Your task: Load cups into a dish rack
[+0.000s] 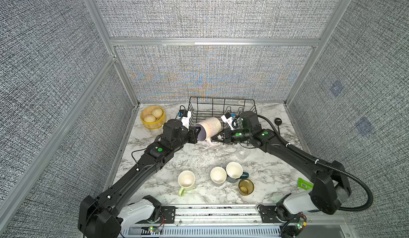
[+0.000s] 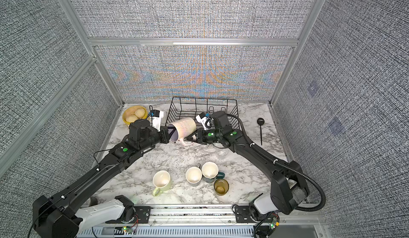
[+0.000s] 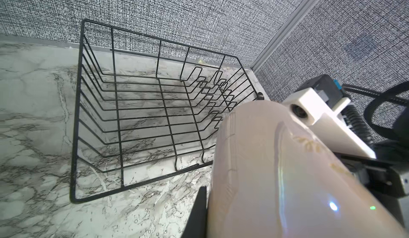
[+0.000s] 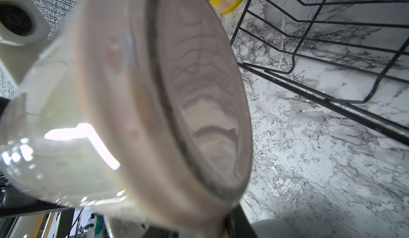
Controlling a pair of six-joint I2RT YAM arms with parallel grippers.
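Observation:
A pale pink iridescent mug (image 1: 209, 127) is held tilted on its side above the table at the front of the wire dish rack (image 1: 221, 99). My left gripper (image 1: 196, 133) is shut on its rim at the open end, left side. My right gripper (image 1: 217, 137) is at the mug's handle from the right; whether it grips it is unclear, as the mug hides much of it in the right wrist view. Standing on the table in front are a green-handled mug (image 1: 186, 179), a white cup (image 1: 218, 174), a dark teal mug (image 1: 234, 170) and an amber glass (image 1: 245, 186).
A bamboo basket with buns (image 1: 153, 117) stands left of the rack. A black ladle (image 1: 278, 121) lies to the right, and a green packet (image 1: 305, 183) at the front right. The dish rack shows empty in the left wrist view.

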